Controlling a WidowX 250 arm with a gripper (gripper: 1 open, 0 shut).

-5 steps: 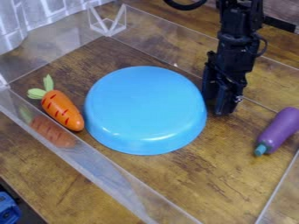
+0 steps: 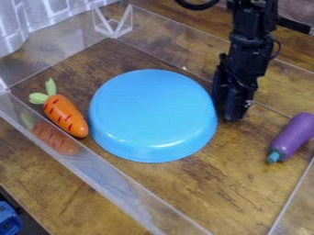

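Observation:
The black gripper (image 2: 230, 99) is down at the right edge of a large light-blue, upturned round bowl or plate (image 2: 152, 115), its lower part against or very near that rim. Whether its fingers are open or shut cannot be told, as they are dark and small. A toy carrot (image 2: 64, 115) with green leaves lies at the left, and a purple eggplant-like toy (image 2: 292, 138) lies at the right.
The items lie on a wooden surface (image 2: 172, 193) inside clear walls (image 2: 105, 188). Bare wood shows at the upper left and the front. A blue object (image 2: 7, 220) sits outside at the lower left.

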